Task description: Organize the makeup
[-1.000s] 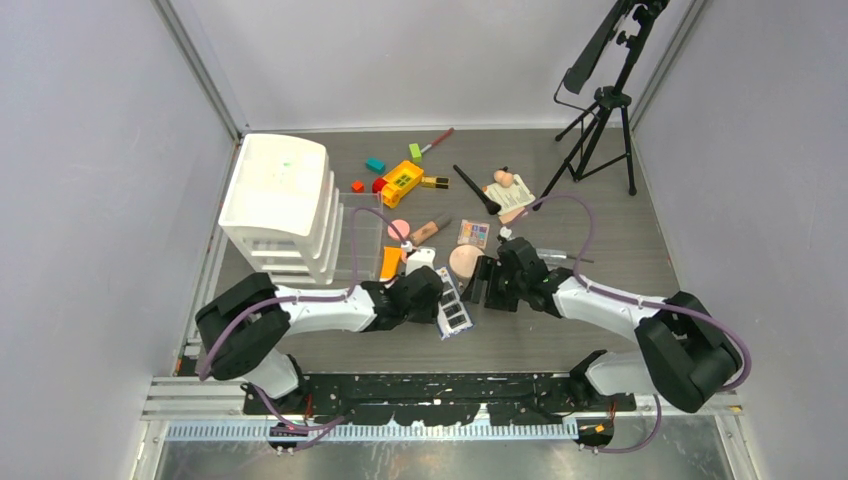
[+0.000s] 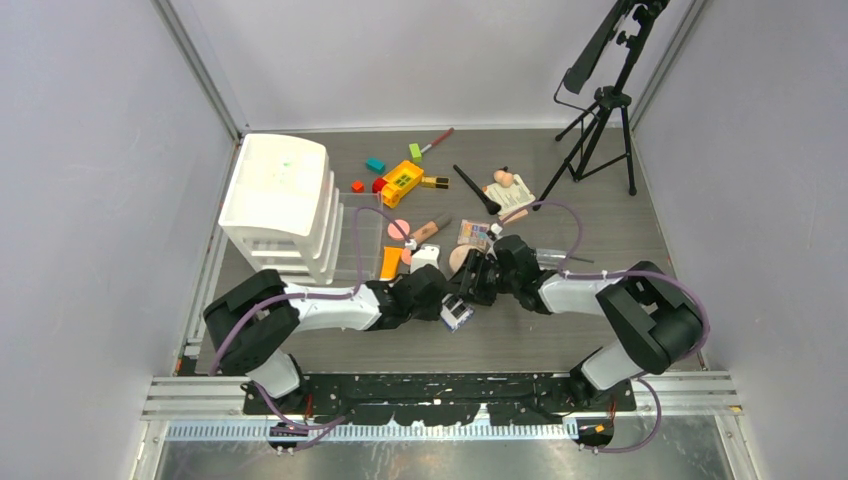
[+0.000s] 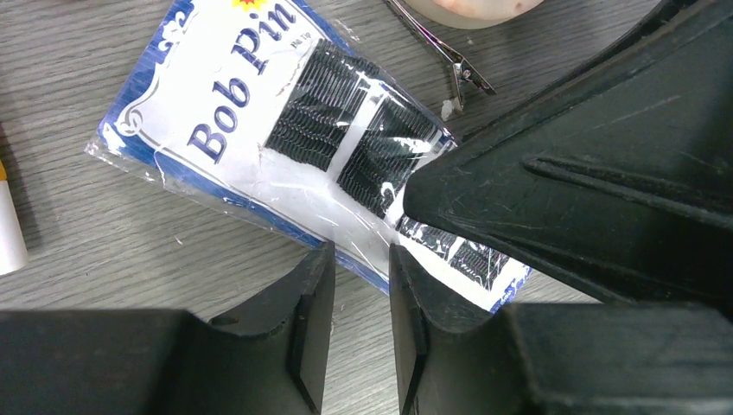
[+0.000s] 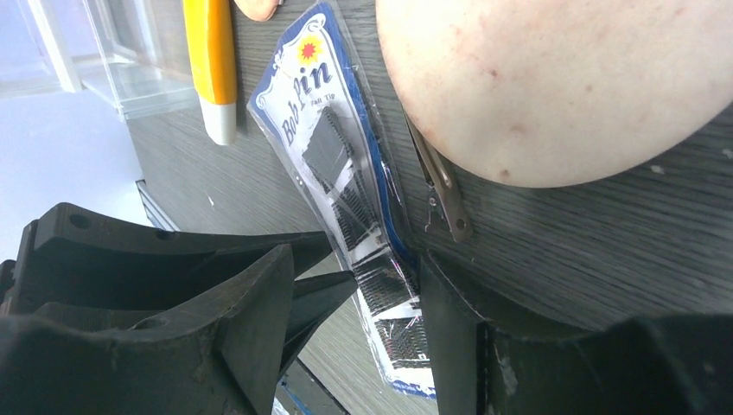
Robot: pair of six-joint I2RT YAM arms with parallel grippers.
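Note:
A blue-and-white "Bob Pin" card (image 3: 226,118) in clear wrapping lies on the tabletop, its dark pins showing; from above (image 2: 457,314) both arms partly cover it. My left gripper is partly open at the card's near long edge, with a narrow gap between its fingertips. From the other side, my right gripper stands open over the card (image 4: 335,164), one finger on either side of its width. The left fingers (image 4: 302,251) reach in close beside the right ones. Whether either gripper touches the card is hard to tell.
A round beige puff (image 4: 553,86) and a metal hair clip (image 4: 441,186) lie beside the card. Left stands a white drawer unit (image 2: 275,195) with a clear drawer (image 2: 362,240) pulled out. An orange tube (image 2: 391,262), a palette (image 2: 473,233) and toy bricks lie farther back. The front tabletop is clear.
My right gripper has moved left, over the card, and now hides more of it. The left gripper has shifted slightly to the right, closer to the right one.

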